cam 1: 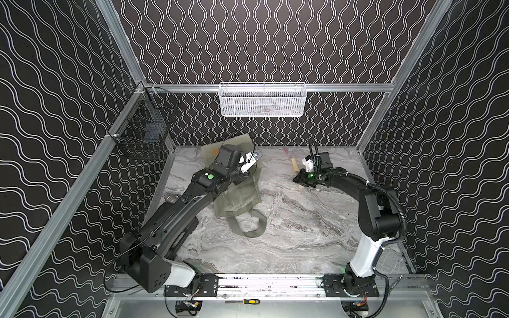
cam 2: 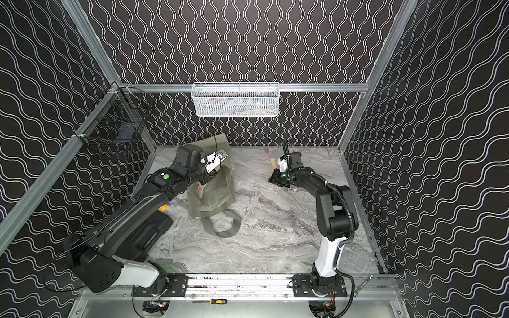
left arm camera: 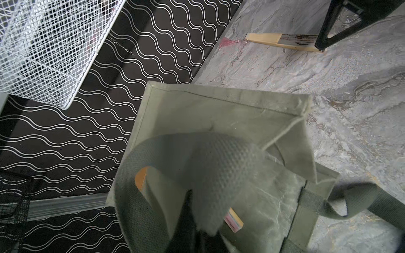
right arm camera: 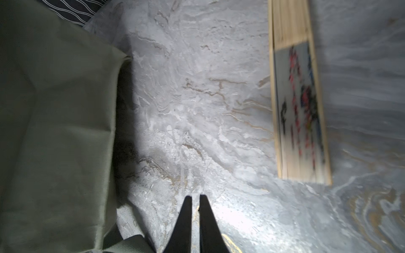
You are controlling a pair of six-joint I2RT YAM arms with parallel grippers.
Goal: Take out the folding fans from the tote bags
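An olive tote bag (cam 1: 238,196) lies left of centre. My left gripper is over it, shut, close behind a blurred grey-green strap (left arm camera: 139,198); whether it pinches the strap is unclear. Small wooden and coloured pieces (left arm camera: 232,219) show inside the bag. A wooden folding fan (right arm camera: 299,113) with a painted panel and pink tassel (left arm camera: 230,41) lies on the marble floor right of the bag. My right gripper is shut, nothing between its fingers, between the bag and that fan.
A white mesh basket (cam 1: 262,100) hangs on the back rail, a black wire basket (cam 1: 145,127) at the left. Marble floor is clear at the front centre and right (cam 1: 302,233).
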